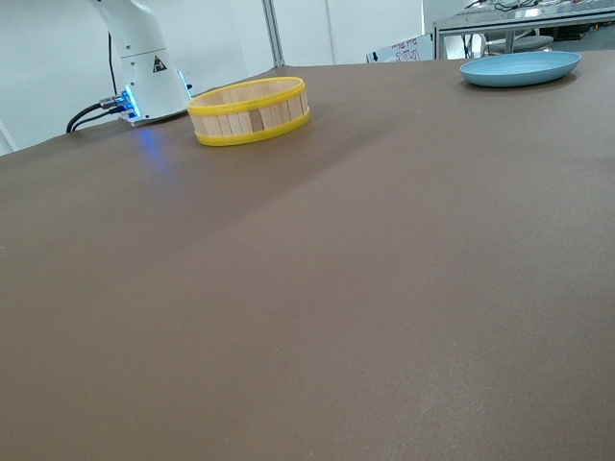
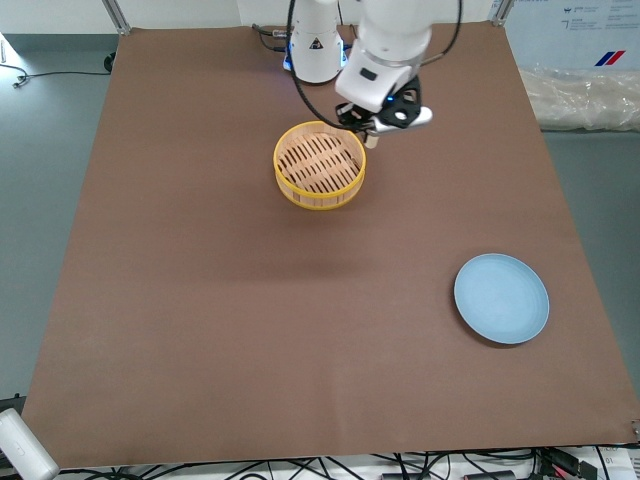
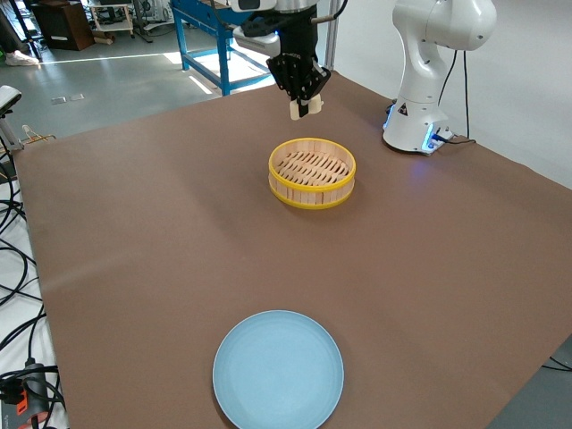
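My gripper (image 3: 306, 105) hangs above the table behind the yellow-rimmed round basket (image 3: 312, 172), near the arm's white base; whether its pale fingers are open or shut is unclear. The basket (image 2: 319, 166) has a slatted bottom with nothing visible in it in the left view; it also stands upright in the top view (image 1: 248, 112). A plain light blue round plate (image 2: 501, 298) lies on the right of the table in the left view, in the foreground of the right view (image 3: 278, 371). The gripper is out of the top view.
The brown tabletop (image 2: 250, 330) is otherwise clear. The white robot base (image 3: 416, 125) stands at the back with cables. More cables and a white cylinder (image 2: 25, 445) sit beyond the front edge.
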